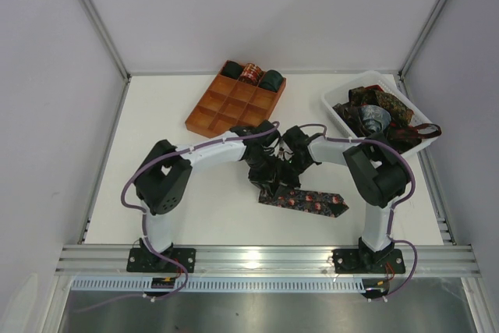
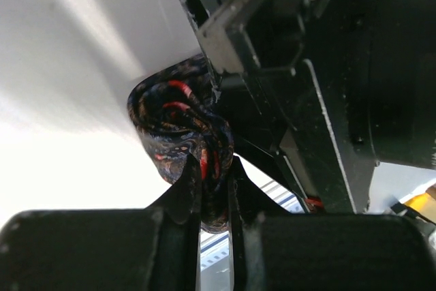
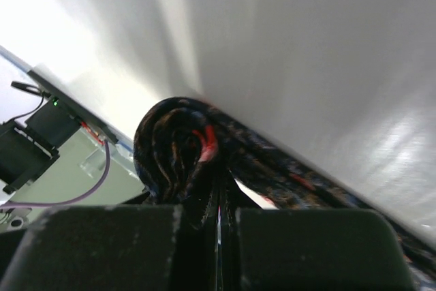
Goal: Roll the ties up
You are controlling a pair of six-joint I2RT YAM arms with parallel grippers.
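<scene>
The dark tie with red figures (image 1: 300, 201) lies partly spread near the table front, its left end coiled under the grippers. In the left wrist view the coil (image 2: 174, 117) stands on edge. The left gripper has its fingers a little apart with folded cloth between them; whether they clamp it is unclear. My right gripper is shut against the coil (image 3: 163, 148), and no cloth can be made out between its fingertips. From there the tie's length (image 3: 300, 178) runs off to the right.
A brown divided box (image 1: 222, 108) at the back holds several rolled ties along its far edge. On the right a white bin (image 1: 334, 99) is heaped with loose ties. Both arms meet closely over the coil. White table lies clear at the left and front.
</scene>
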